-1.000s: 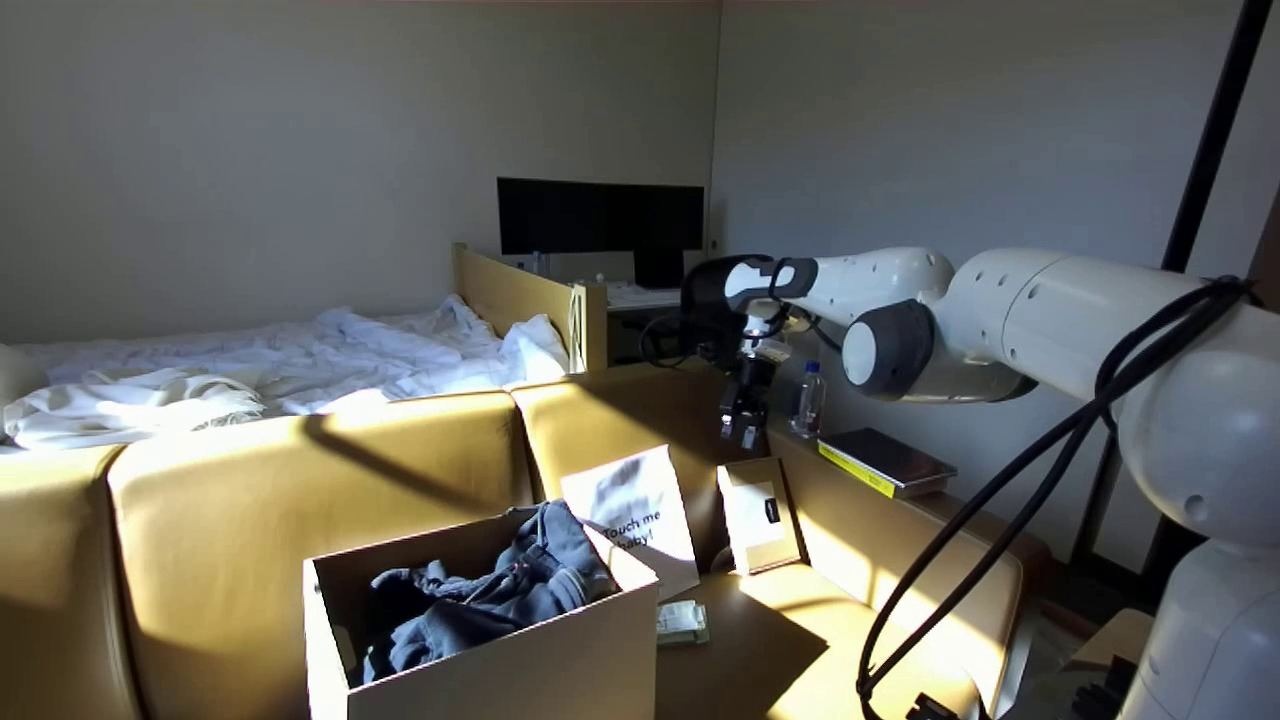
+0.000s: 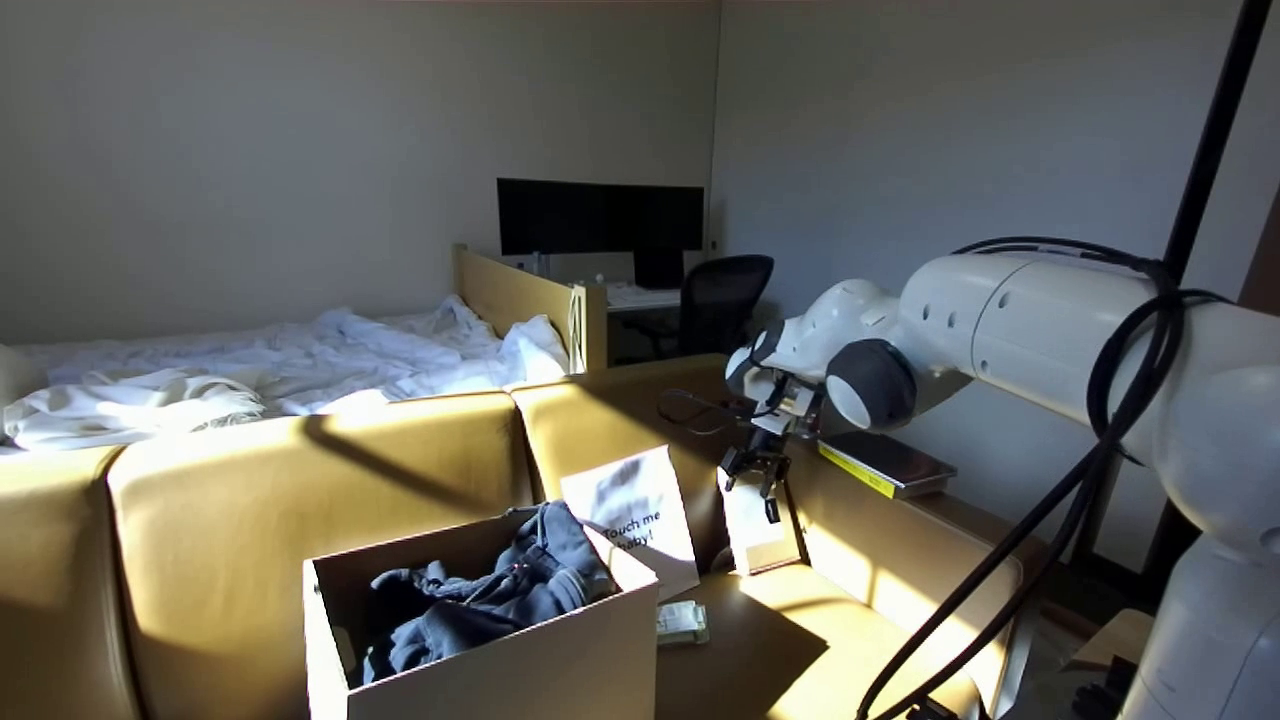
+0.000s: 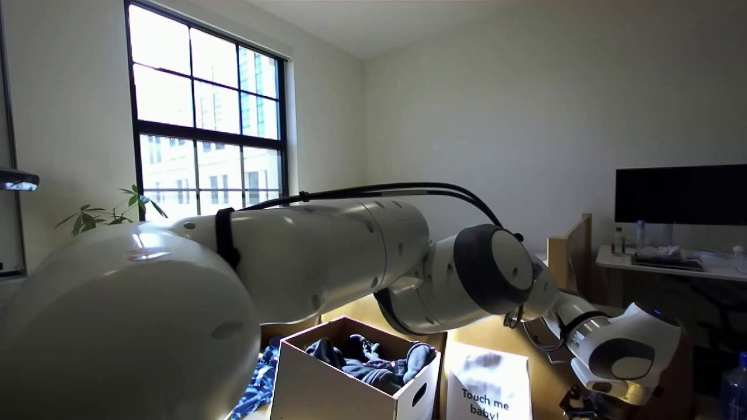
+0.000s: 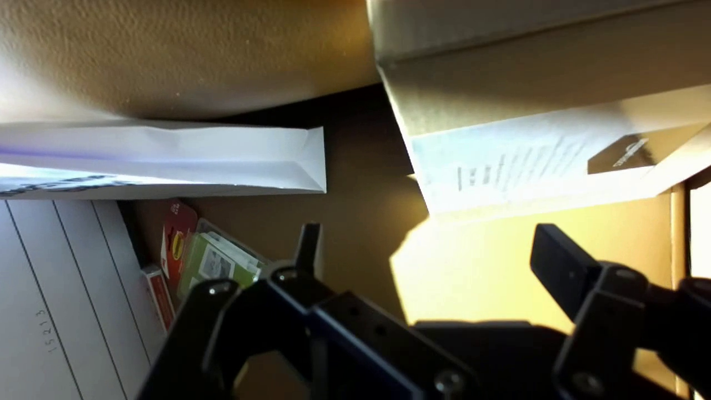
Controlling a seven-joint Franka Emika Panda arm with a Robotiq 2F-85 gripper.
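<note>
My gripper is open, its two black fingers wide apart with nothing held between them. Seen from above in the wrist view, a brown cardboard box with a white label (image 4: 506,160) leans in the couch corner, just ahead of the fingertips. In exterior view 1 my gripper (image 2: 753,480) hangs in front of that small box (image 2: 756,546) and covers part of it. Whether they touch cannot be told. A white "Touch me baby!" sign (image 2: 636,510) leans on the backrest to the left, also visible in exterior view 2 as a sign (image 3: 488,381).
A large white box (image 2: 504,672) holds dark clothing (image 2: 480,612). Small green and red packets (image 4: 216,260) lie on the seat beside it. A dark book (image 2: 888,462) rests on the armrest. The sunlit seat (image 4: 480,273) below my fingers is bare.
My gripper has come down from above the backrest to the front of the small leaning box. The arm has lowered with it and now hides the bottle on the armrest.
</note>
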